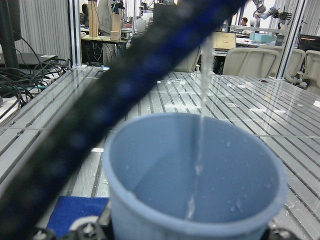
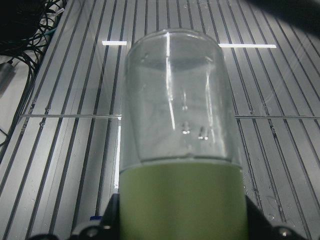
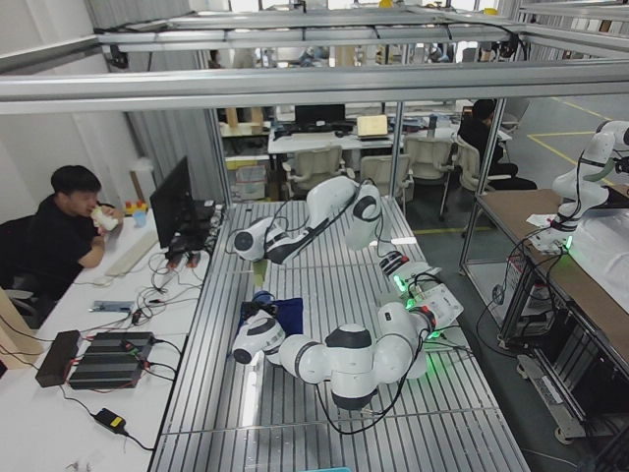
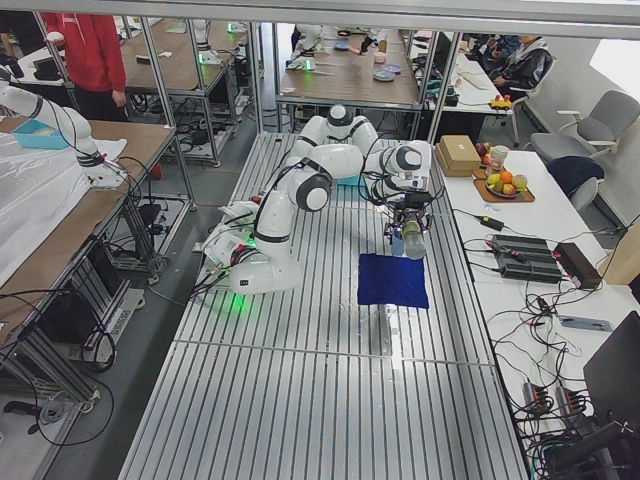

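In the left wrist view a blue cup (image 1: 195, 215) fills the lower middle, held in my left gripper, with a thin pale stream coming down into it; a blurred dark bar crosses above it. In the right wrist view a clear container with a green band (image 2: 182, 200) sits tilted in my right gripper, which is shut on it. The camera right view shows the container (image 4: 414, 240) above and beside the cup (image 4: 397, 246), over a dark blue cloth (image 4: 392, 285) on the slatted table (image 4: 300, 400).
A side table with a fruit board (image 4: 500, 190), boxes (image 4: 458, 157) and black devices (image 4: 525, 255) runs along one edge of the slatted table. The near part of the table in the camera right view is clear.
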